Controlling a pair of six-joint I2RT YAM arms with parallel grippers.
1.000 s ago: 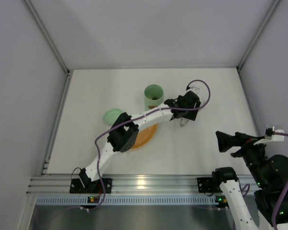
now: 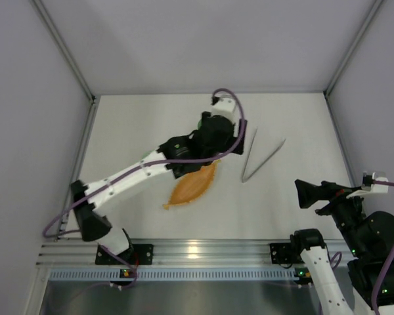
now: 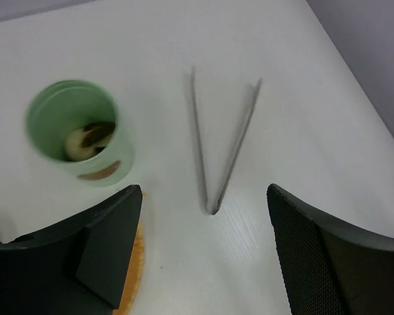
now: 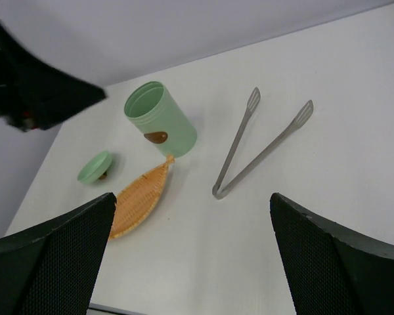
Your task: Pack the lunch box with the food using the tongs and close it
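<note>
A deep green container stands upright and without a lid; in the left wrist view, cream and dark brown pieces lie inside this container (image 3: pixel 121 154). In front of it is an orange, leaf-shaped woven tray (image 2: pixel 194 187), with no food seen on its visible part. Grey tongs (image 4: pixel 262 154) lie spread in a V on the table to the right. My left gripper (image 2: pixel 238 136) hangs raised near the container, open and empty, its arm covering most of the container from above. Over the table's front right corner, my right gripper (image 2: pixel 302 194) stands open, nothing between its fingers.
A small green lid or shallow bowl (image 4: pixel 95 167) rests left of the tray; the left arm nearly hides it from above. The right and front parts of the white table (image 2: pixel 295 197) are otherwise clear. Grey walls enclose the back and sides.
The left gripper was low over the tongs. It has since risen and shifted left towards the container, leaving the tongs lying on the table. The right arm stays still.
</note>
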